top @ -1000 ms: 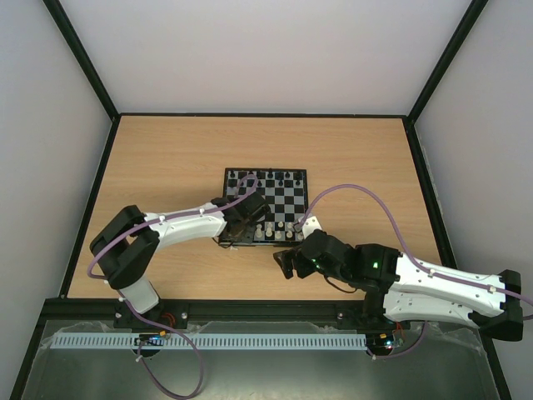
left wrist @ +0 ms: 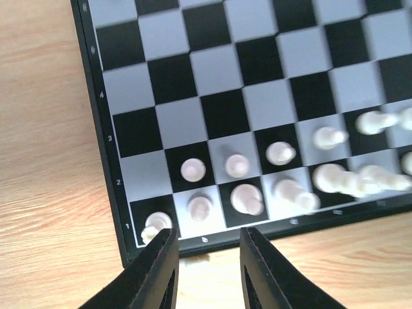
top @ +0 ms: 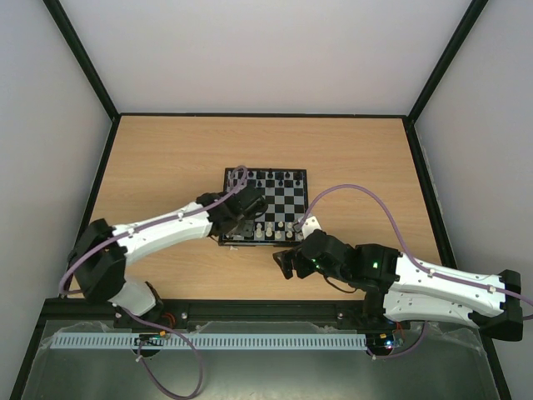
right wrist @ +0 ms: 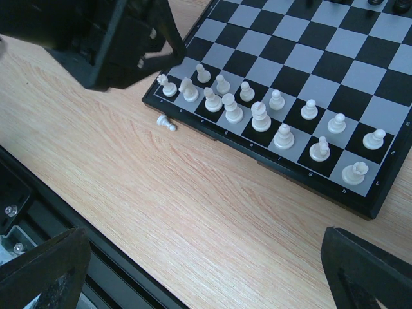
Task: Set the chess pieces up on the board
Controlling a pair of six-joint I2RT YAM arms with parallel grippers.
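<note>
A white pawn [right wrist: 166, 122] lies on its side on the table, just off the near edge of the chessboard [right wrist: 219, 136]. In the left wrist view this lying pawn [left wrist: 194, 259] shows between the fingers of my left gripper, which is part open, gripping nothing. White pieces stand in two rows along the near side; the corner piece is a white rook [left wrist: 156, 225], and the square in front of it is empty. My right gripper is wide open over bare table, holding nothing. In the top view the left arm hides the board's left part.
Dark pieces [top: 270, 173] stand along the board's far side, and its middle squares are free. Standing white pawns [left wrist: 193, 170] crowd close to the left gripper's working area. Bare wooden table [top: 183, 150] surrounds the board.
The left arm has changed pose since about a second ago: its elbow is now further left and nearer the front, and its wrist slightly further left. My right arm is still.
</note>
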